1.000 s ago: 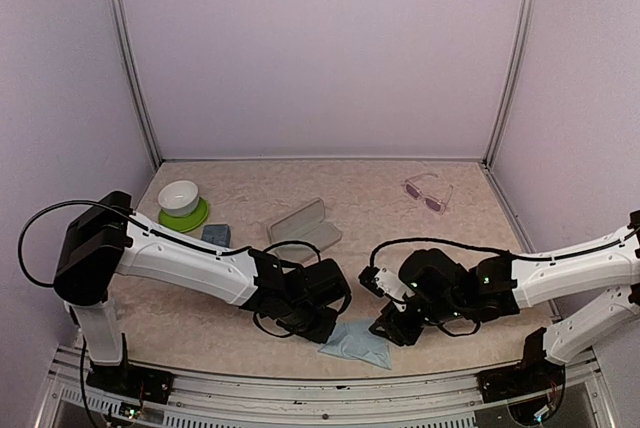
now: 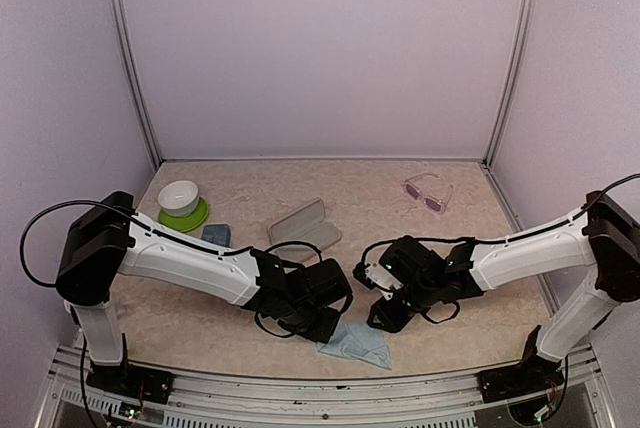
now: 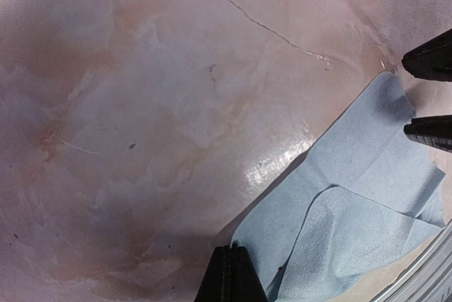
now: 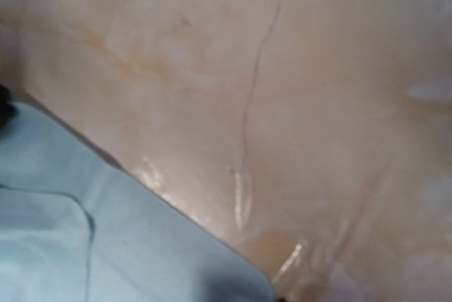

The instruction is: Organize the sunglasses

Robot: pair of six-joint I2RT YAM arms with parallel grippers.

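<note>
A light blue cloth, one flap folded over, lies flat near the table's front edge. My left gripper is shut at the cloth's left corner; whether any fabric is between its tips is hidden. At the opposite corner of the cloth, my right gripper has its fingers apart, with nothing visible gripped. The right wrist view shows the cloth at lower left. The sunglasses, with pinkish frames and dark lenses, rest at the back right. An open grey glasses case sits mid-table, partly behind the left arm.
At the back left, a white bowl stands on a green plate. A dark grey-blue item lies beside them, close to the left arm. Both forearms reach in low toward the cloth. The back middle of the table is clear.
The right arm has shifted slightly toward the back, its gripper now lower near the cloth's right corner. The left arm and cloth look unmoved.
</note>
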